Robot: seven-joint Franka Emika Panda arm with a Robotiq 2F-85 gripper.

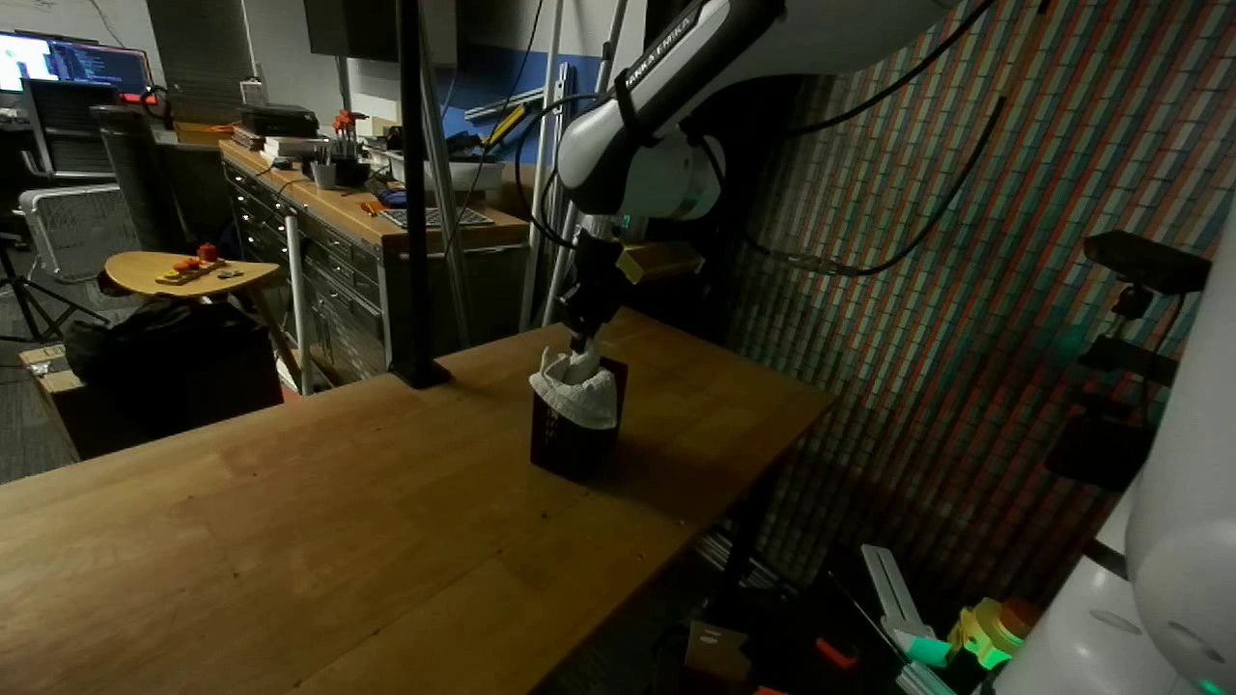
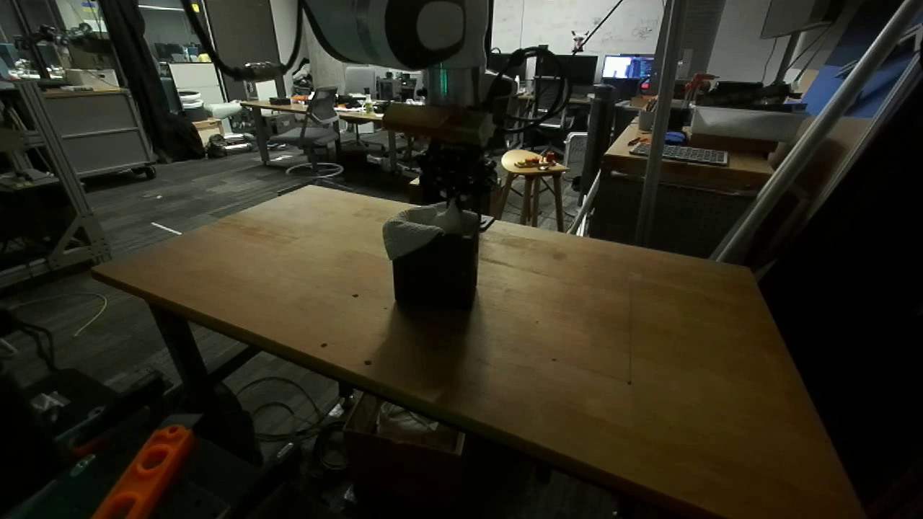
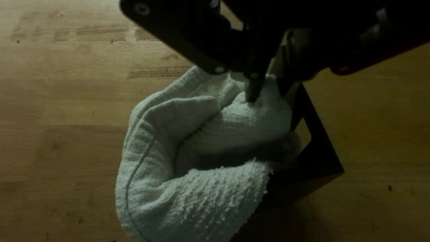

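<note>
A white towel [image 3: 217, 193] is bunched inside a small black basket [image 1: 564, 450], with part of it draped over the rim. In exterior view 2 the towel [image 2: 417, 232] hangs over the left side of the dark basket [image 2: 435, 275], which stands upright on the table. My gripper points down at the basket's mouth. It is shut on a raised fold of the towel, which shows between the dark fingers. Exterior view 1 shows the gripper [image 1: 580, 344] directly above the towel, touching its top. The basket's inside is mostly hidden by the cloth.
The wooden table [image 1: 348, 544] is otherwise bare, with wide free room around the basket. A black post [image 1: 412, 232] rises at the table's far edge. Beyond it stands a cluttered workbench [image 1: 348, 226].
</note>
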